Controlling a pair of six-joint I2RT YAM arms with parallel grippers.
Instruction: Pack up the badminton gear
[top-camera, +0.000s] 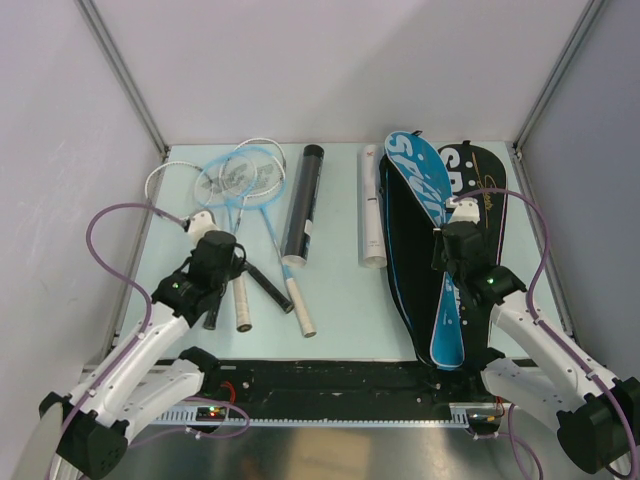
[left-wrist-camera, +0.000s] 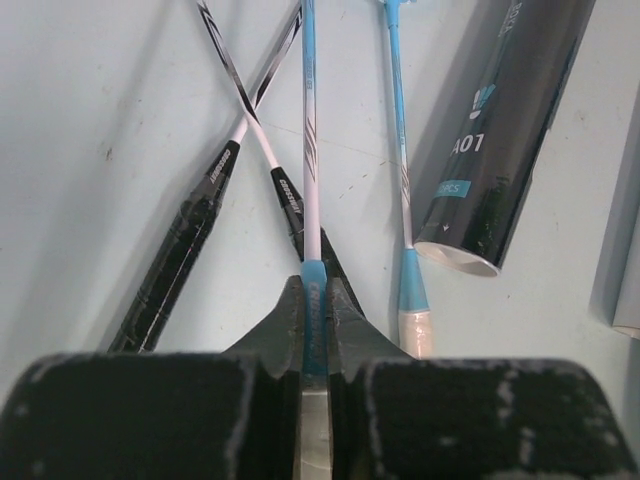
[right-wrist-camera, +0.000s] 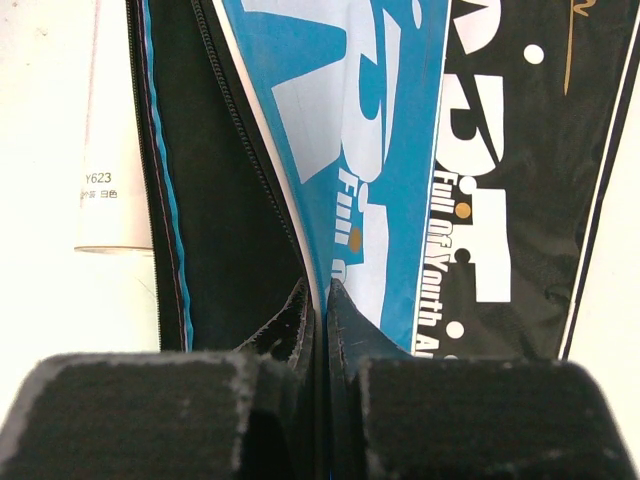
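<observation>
My left gripper is shut on the blue collar of a blue racket (left-wrist-camera: 313, 290), just above its pale handle (top-camera: 242, 304). A second blue racket (top-camera: 271, 232) lies to its right. Two rackets with black handles (left-wrist-camera: 178, 262) cross beneath the held one. Over at the right, a blue-fronted bag (top-camera: 419, 170) stands unzipped, its black inside showing on the left. My right gripper is shut on the edge of the bag's blue flap (right-wrist-camera: 330, 200), which is pulled up and aside. The racket heads overlap at the back left.
A black shuttle tube (top-camera: 303, 204) and a white tube (top-camera: 371, 207) lie between the rackets and the open bag. Another black bag (top-camera: 484, 175) lies flat at the right, partly under the open one. The middle front of the table is bare.
</observation>
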